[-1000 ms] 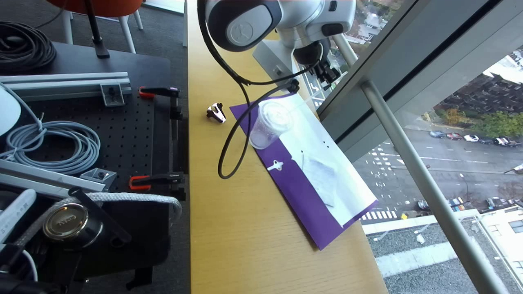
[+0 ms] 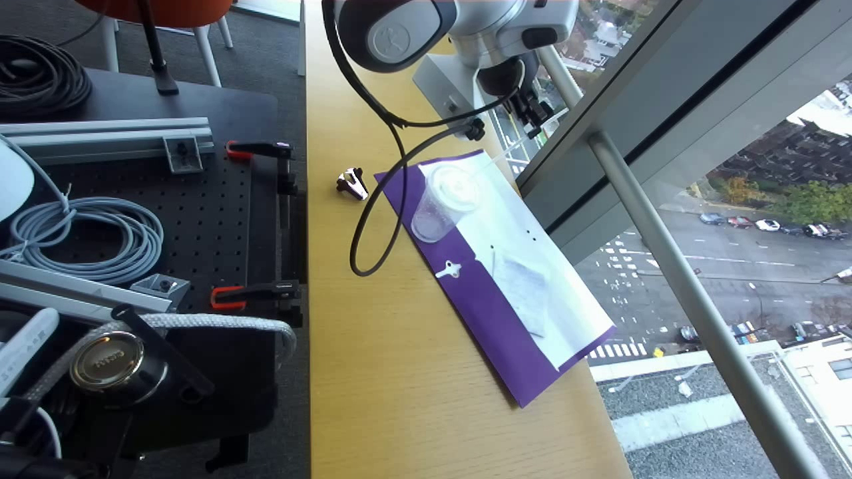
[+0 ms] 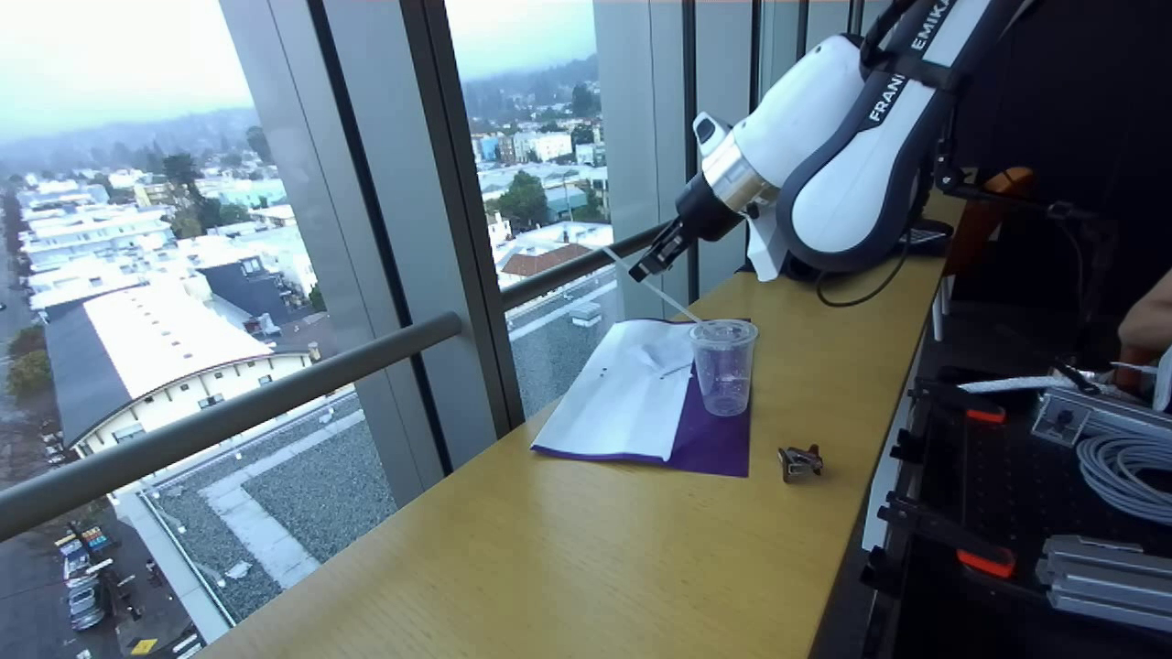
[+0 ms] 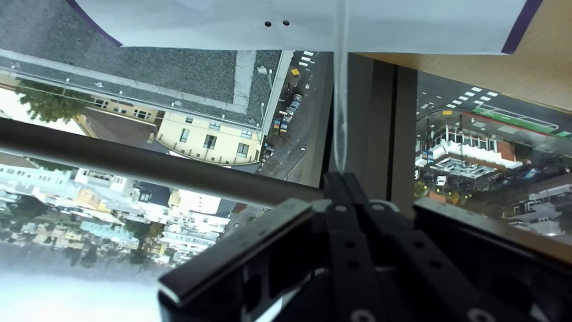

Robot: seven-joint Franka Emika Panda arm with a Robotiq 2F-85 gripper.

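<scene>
A clear plastic cup with a clear lid stands on a purple folder. A thin translucent straw slants up from the cup's lid to my gripper and sticks out past it. In the wrist view, the straw comes down from the top edge to the closed fingertips of my gripper, which is shut on it. My gripper is above the table's window side, apart from the cup. How deep the straw goes into the cup is hard to tell.
White paper covers much of the folder. A staple remover lies beside it. A metal railing and window frames border the window side. The near part of the table is clear.
My gripper has shifted slightly upward in exterior view 1. The cup sits a little further right there, and the hanging cable has swung slightly. The straw past the fingers shows more clearly.
</scene>
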